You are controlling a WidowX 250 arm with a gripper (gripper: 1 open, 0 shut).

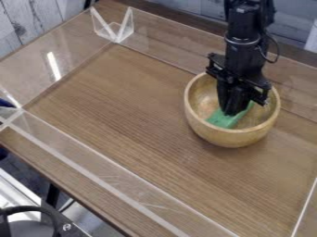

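Note:
A wooden bowl (229,131) sits on the right side of the wooden table, with a green object (224,119) inside it. The black gripper (233,99) reaches down from above into the bowl, its tips at the upper end of the green object and partly covering it. The fingers are close together; whether anything is between them cannot be made out.
A clear plastic object (114,25) is at the back left. The left and front of the table (111,130) are bare wood. A dark mechanical part (28,225) shows at the bottom left corner, off the table.

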